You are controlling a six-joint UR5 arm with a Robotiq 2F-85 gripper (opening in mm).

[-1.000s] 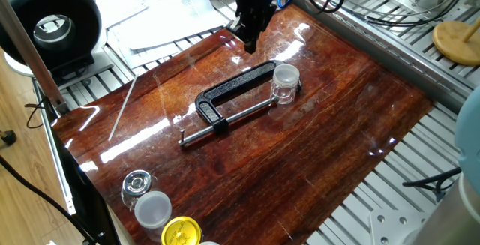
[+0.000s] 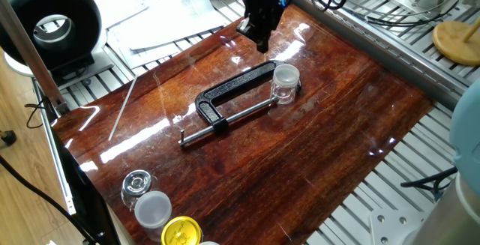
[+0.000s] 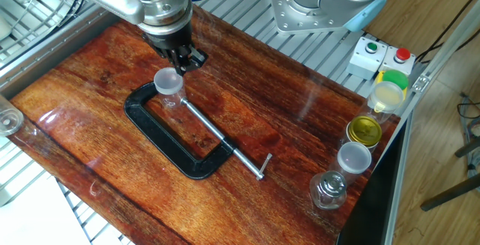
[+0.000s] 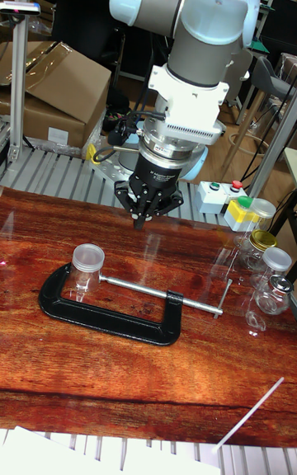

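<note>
My gripper [image 4: 139,223] hangs above the table, behind the clamp in exterior view 3. Its black fingers come together at one narrow tip, with nothing visible between them. A black C-clamp [image 2: 232,88] with a silver screw rod [image 3: 206,119] lies flat on the wood. In the clamp's mouth, at the end of the rod, stands a small clear jar [image 2: 285,94] with a frosted lid [image 4: 88,256]. The gripper tip is apart from both; exterior view 2 shows it overlapping the jar's lid only along the line of sight.
Several lidded jars stand along one table edge, among them a gold-lidded one [image 3: 365,130], a frosted-lidded one [image 3: 354,157] and a silver-lidded one [image 3: 330,189]. A thin white stick [image 4: 248,413] lies near another edge. Bare wood [image 2: 330,147] spreads beside the clamp.
In exterior view 1 my gripper has shifted a little to the right over the last second. The clamp and the jars have stayed where they were.
</note>
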